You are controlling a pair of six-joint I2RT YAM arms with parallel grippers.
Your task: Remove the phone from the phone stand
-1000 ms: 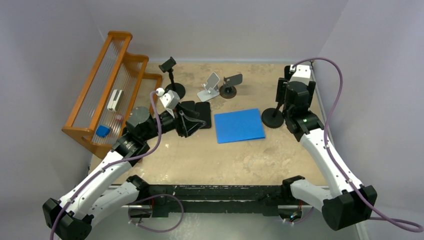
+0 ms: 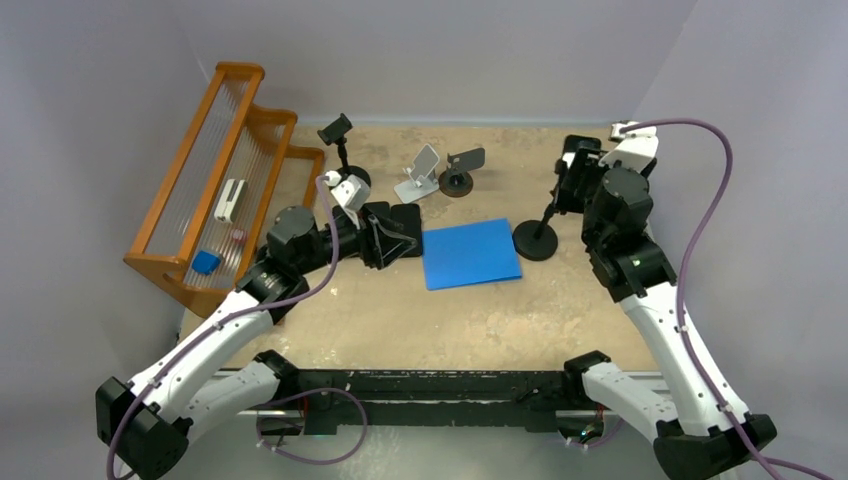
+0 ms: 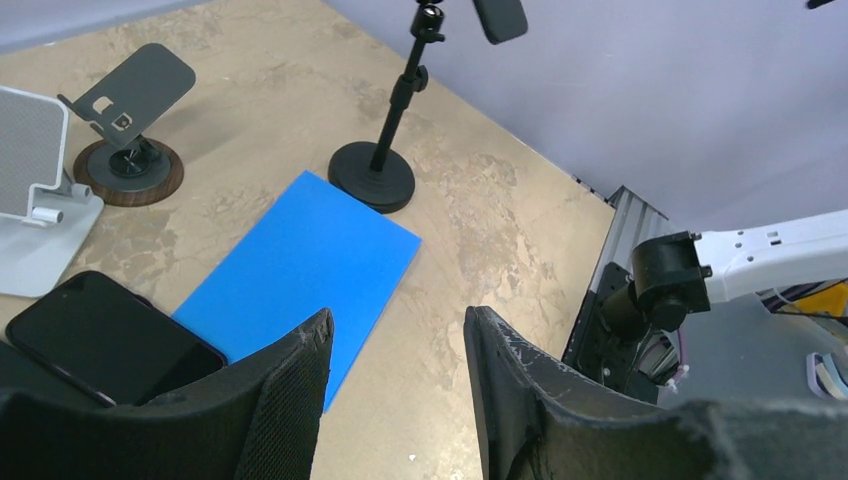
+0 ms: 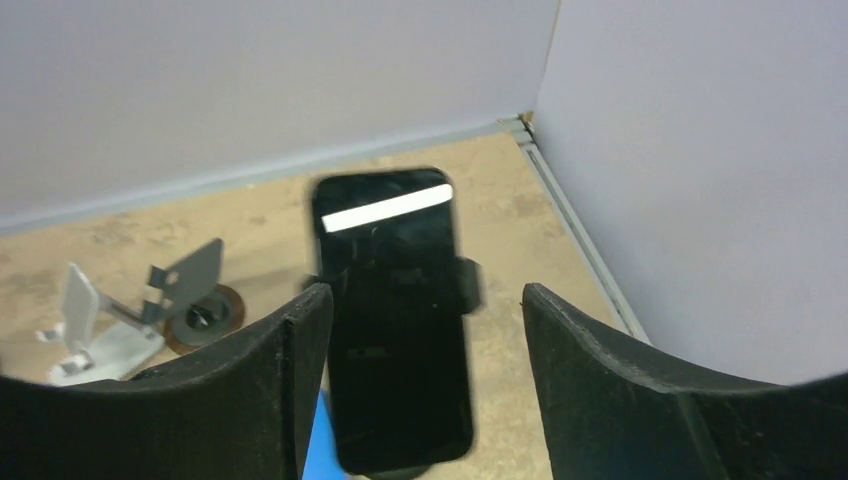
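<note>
A black phone stands upright in the holder of a tall black phone stand, close in front of my right gripper. That gripper is open, its fingers below and either side of the phone in the right wrist view, where the phone is blurred; whether they touch it cannot be told. My left gripper is open and empty above the table's left middle, by two dark phones lying flat.
A blue folder lies mid-table. Small stands and another tall stand are at the back. A wooden rack fills the left side. The front of the table is clear.
The right arm has shifted rightward, and the tall stand's base sits slightly left of where it was one second ago, as does the blue folder. The left arm has moved slightly.
</note>
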